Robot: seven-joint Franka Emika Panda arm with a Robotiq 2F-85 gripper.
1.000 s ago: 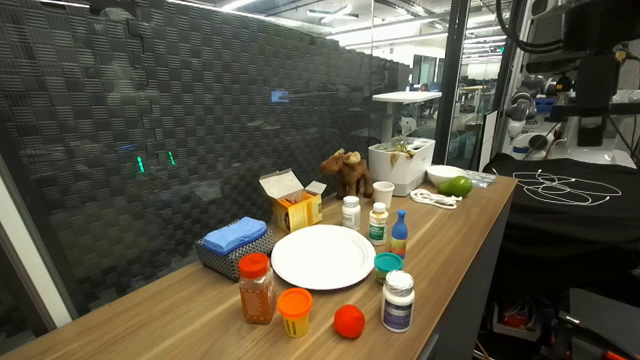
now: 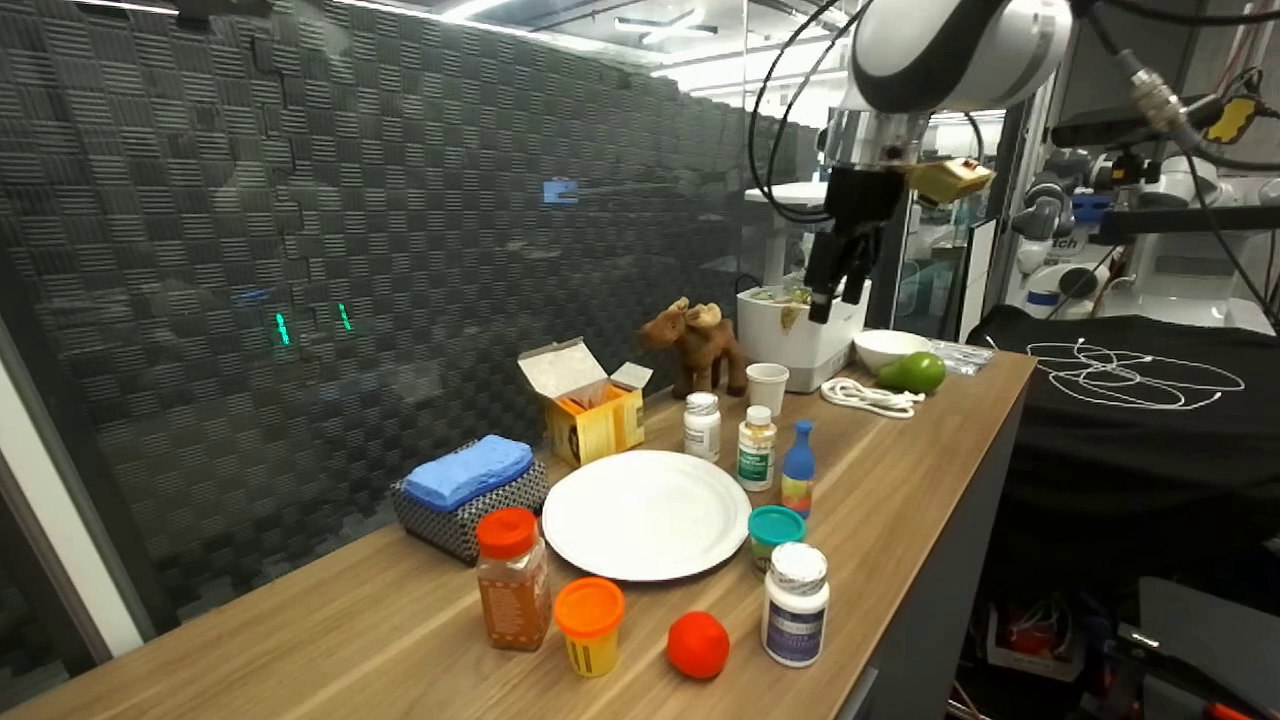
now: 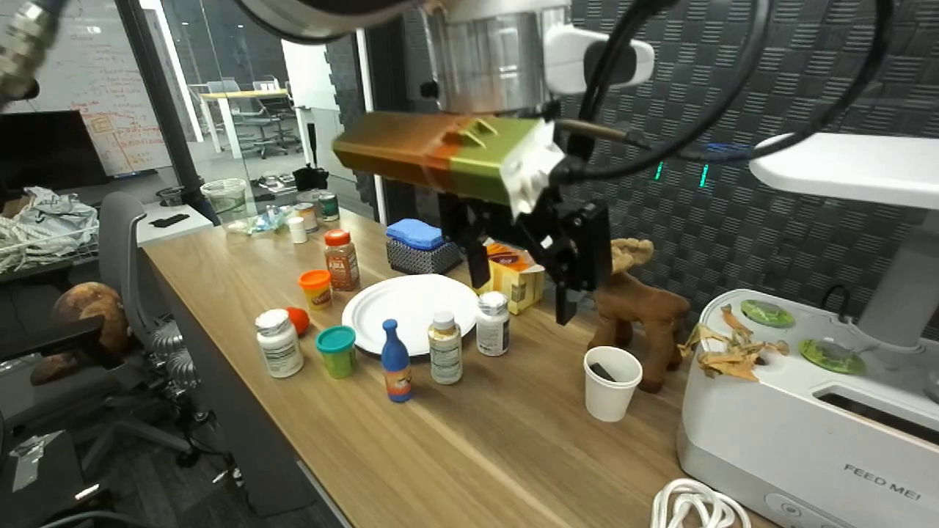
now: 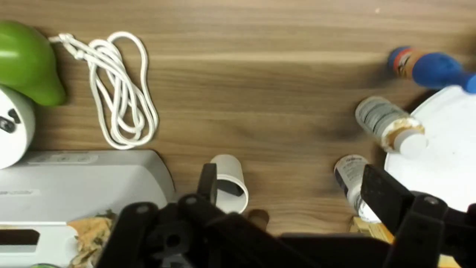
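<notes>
High over the wooden counter hangs my gripper (image 3: 524,295), open and with nothing between its fingers. In the wrist view, one finger (image 4: 208,181) overlaps the white paper cup (image 4: 230,172) from above, and the other finger (image 4: 386,196) covers part of a white pill bottle (image 4: 350,174). A dark item (image 3: 601,371) lies inside the cup. A white plate (image 2: 648,514) rests in the middle of the counter. Near its rim stand a blue bottle (image 3: 396,362) and a green-labelled bottle (image 2: 756,449). A brown plush moose (image 3: 635,308) stands behind the cup.
The white planter (image 3: 792,422), coiled white cord (image 4: 122,93) and green pear (image 4: 29,64) occupy one end. An open yellow box (image 2: 596,414), a blue sponge (image 2: 468,472), several jars and a red ball (image 2: 697,644) surround the plate. Bare wood lies between cord and bottles.
The objects on the counter look unmoved.
</notes>
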